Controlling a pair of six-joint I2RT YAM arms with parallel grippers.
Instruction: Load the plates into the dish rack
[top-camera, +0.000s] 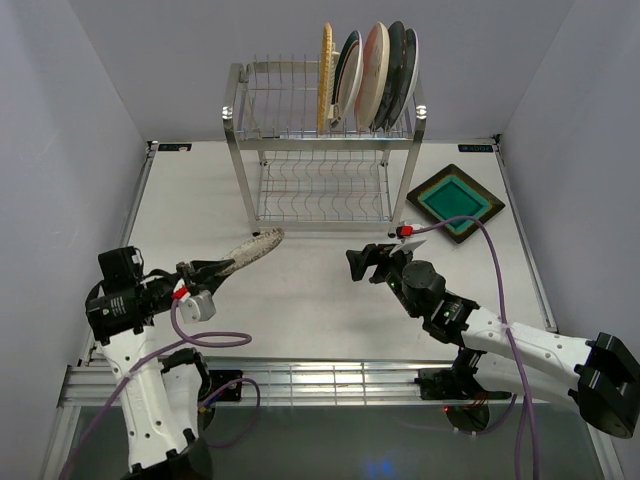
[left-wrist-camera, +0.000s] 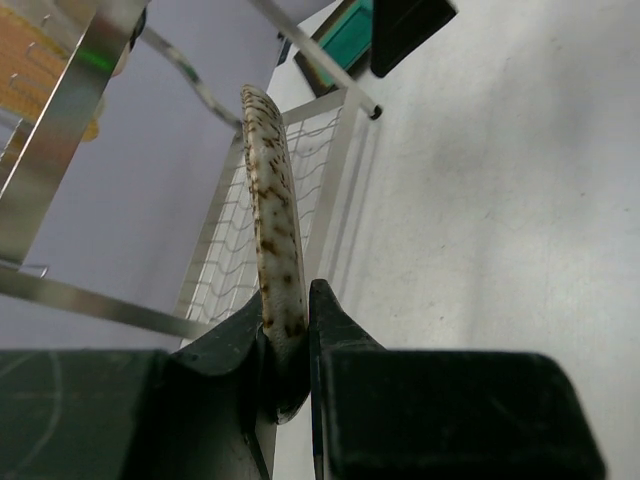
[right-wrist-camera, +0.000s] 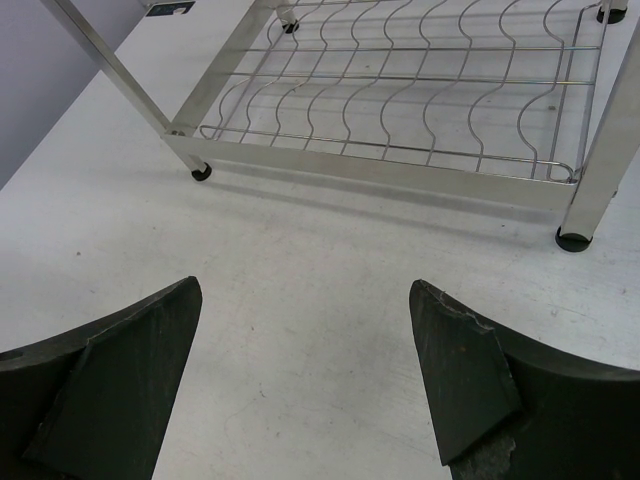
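Note:
A speckled cream plate (top-camera: 255, 250), seen nearly edge-on in the left wrist view (left-wrist-camera: 272, 200), is held tilted by my left gripper (top-camera: 225, 270), shut on it, below the rack's front left leg. The dish rack (top-camera: 330, 144) holds several plates (top-camera: 375, 75) upright on the right half of its upper tier; the left half and the lower tier (right-wrist-camera: 420, 170) are empty. My right gripper (top-camera: 365, 262) stands open over the table below the rack, nothing between its fingers.
A green square plate with a dark rim (top-camera: 455, 200) lies at the right of the rack. The middle of the table (top-camera: 300, 310) is clear. Grey walls bound both sides.

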